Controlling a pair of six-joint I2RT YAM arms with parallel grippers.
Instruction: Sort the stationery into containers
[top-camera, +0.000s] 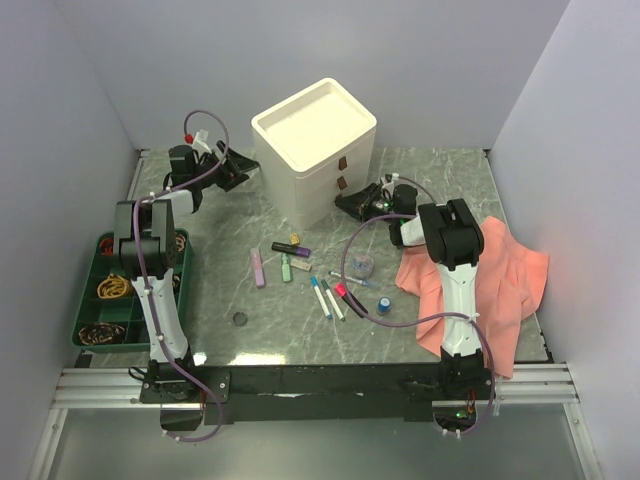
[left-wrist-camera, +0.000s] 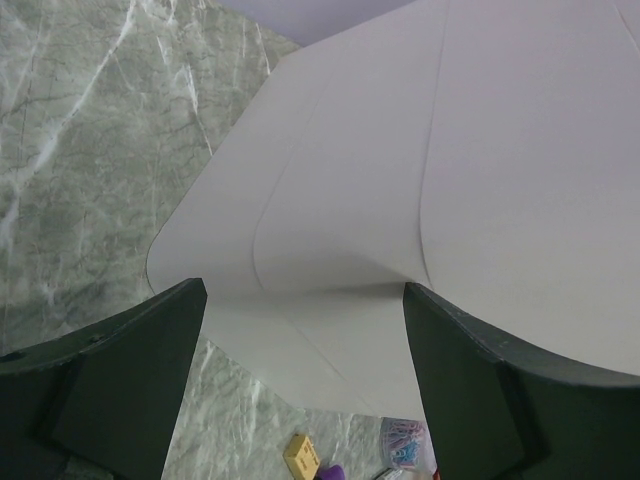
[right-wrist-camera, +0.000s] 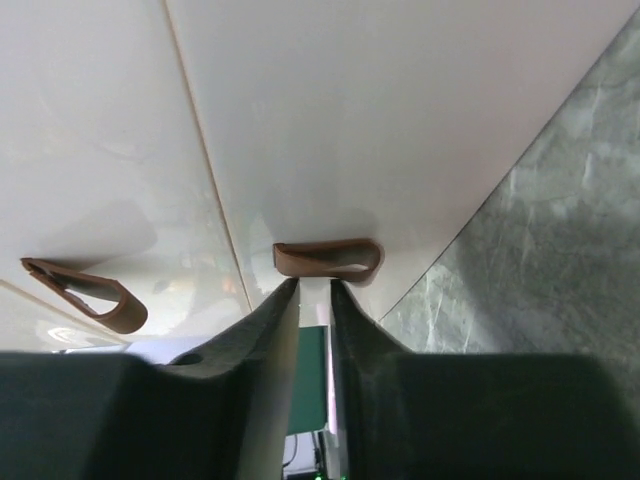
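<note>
A white drawer unit (top-camera: 310, 130) stands at the back, with brown pull tabs. My right gripper is at the lower tab (right-wrist-camera: 325, 255), its fingertips close together just below it; whether they grip it is unclear. My left gripper (top-camera: 238, 170) is beside the unit's left side, fingers apart around nothing visible, facing the white surface (left-wrist-camera: 330, 180). On the table lie markers (top-camera: 320, 295), a purple-capped black marker (top-camera: 288, 248), a pink item (top-camera: 257, 267), a green bottle (top-camera: 286, 268) and other small items.
A green compartment tray (top-camera: 110, 340) with bands sits at the left, partly under the left arm. A salmon cloth (top-camera: 505, 290) lies at the right, under the right arm. The front middle of the marble table is fairly open.
</note>
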